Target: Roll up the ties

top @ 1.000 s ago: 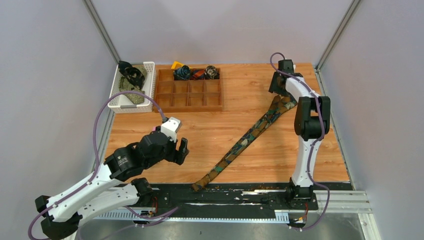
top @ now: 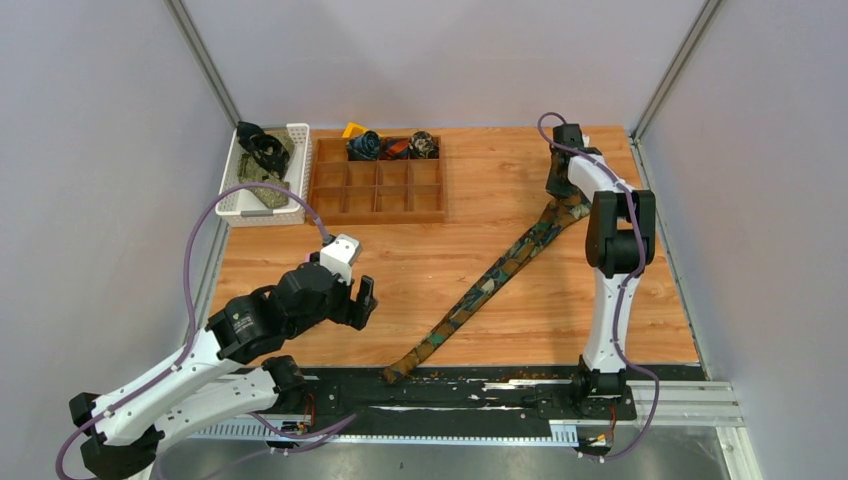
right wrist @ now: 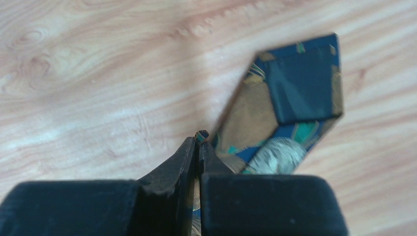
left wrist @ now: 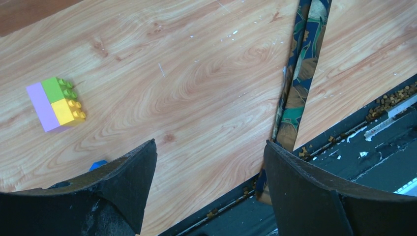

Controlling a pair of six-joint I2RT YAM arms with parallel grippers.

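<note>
A long camouflage-patterned tie [top: 480, 295] lies diagonally across the table, from the front middle to the back right; it also shows in the left wrist view [left wrist: 300, 93]. My right gripper [top: 555, 190] is down at its upper end, shut on the tie, with a bit of fabric at its fingertips [right wrist: 200, 152] and a folded end [right wrist: 300, 83] lying beside it. My left gripper [top: 362, 305] stands open over the front left with nothing between its fingers.
A wooden divided box [top: 375, 210] at back left holds several rolled ties [top: 395, 147]. A white basket [top: 250, 210] with fabric stands left of it. Coloured blocks [left wrist: 54, 105] lie under the left arm. The table between the tie and the wooden box is clear.
My right gripper has moved slightly down and toward the front, onto the tie's end. The left arm has not moved.
</note>
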